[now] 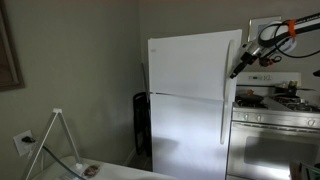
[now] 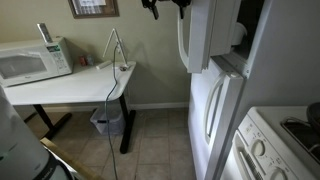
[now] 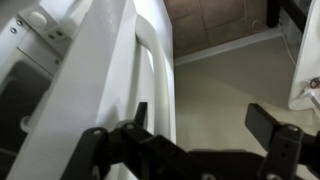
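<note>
A white refrigerator (image 1: 188,125) stands against the wall, its upper door (image 1: 185,65) above a larger lower door. In exterior view 2 the upper door (image 2: 216,28) stands ajar, with an opening to the right of it. Its curved white handle (image 3: 150,50) runs down the door in the wrist view. My gripper is open there. One finger (image 3: 140,150) is close beside the handle and door; whether they touch I cannot tell. Bare floor and wall show between the fingers. From outside, my gripper (image 1: 234,73) appears beside the upper door's handle edge.
A white stove (image 1: 270,140) with pans (image 1: 249,100) on top stands right of the refrigerator. A white table (image 2: 75,88) bears a microwave (image 2: 35,62), with a bin (image 2: 107,122) below. Tiled floor (image 2: 160,145) lies clear before the refrigerator.
</note>
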